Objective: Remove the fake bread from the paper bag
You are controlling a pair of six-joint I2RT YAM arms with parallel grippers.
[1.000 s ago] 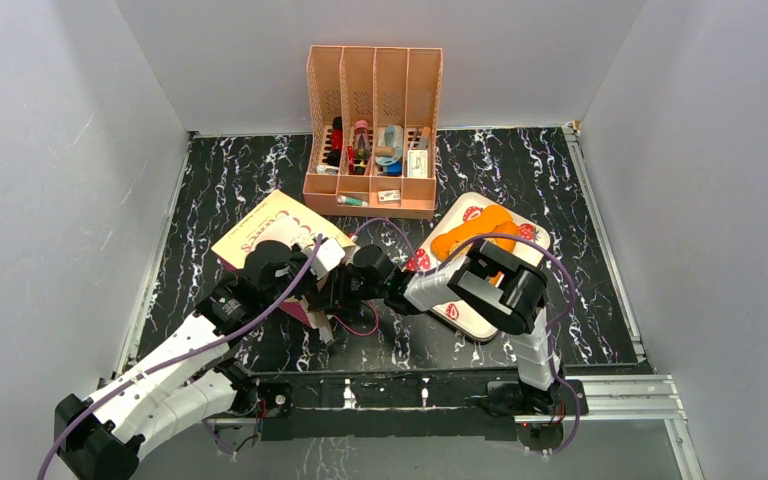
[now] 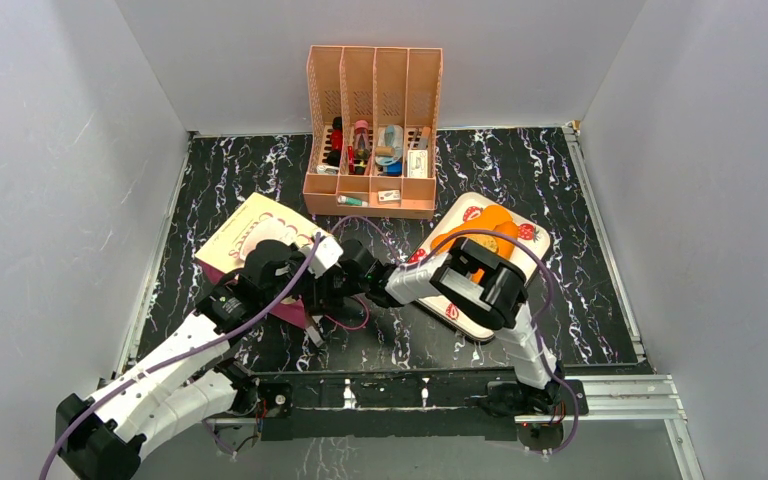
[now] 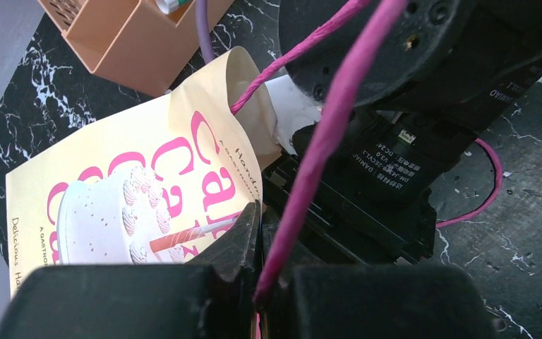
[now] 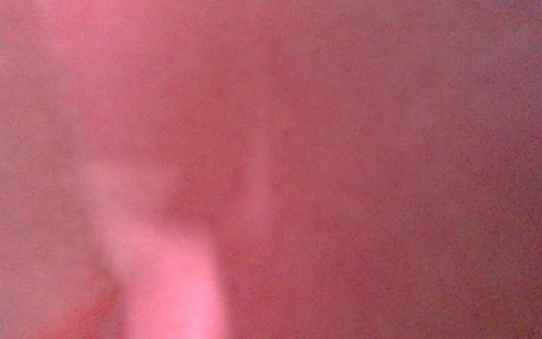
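The cream and pink paper bag lies at the left of the table, its cake print and pink rope handle showing in the left wrist view. My left gripper is shut at the edge of the bag's mouth, on its thin paper. My right gripper reaches into the bag from the right, its fingers hidden; the right wrist view shows only a blurred pink interior with a lighter pink shape, too unclear to identify. No bread can be made out inside the bag.
A cream tray with orange fake bread stands at the right, under my right arm. A peach organizer with small items stands at the back centre. The back corners of the table are clear.
My right arm has moved left, further toward the bag, and the bag has shifted left with it. The left arm looks nearly still.
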